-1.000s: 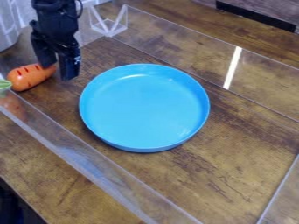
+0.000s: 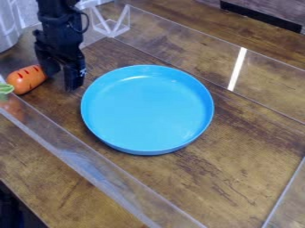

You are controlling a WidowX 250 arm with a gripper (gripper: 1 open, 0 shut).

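An orange toy carrot (image 2: 24, 79) with dark marks lies at the far left, its pale green top at the frame edge. The black gripper (image 2: 62, 69) hangs low beside the carrot's right end, close to the wooden surface; whether its fingers are open or shut is unclear. A round blue plate (image 2: 146, 108) lies empty in the middle, to the gripper's right.
Clear panels and strips cross the lower left and right of the wooden table (image 2: 215, 187). A pale object stands at the upper left edge behind the arm. The wood right of the plate is clear.
The gripper has shifted slightly lower and right near the carrot's end. The carrot has shifted and turned slightly, while the plate looks unmoved.
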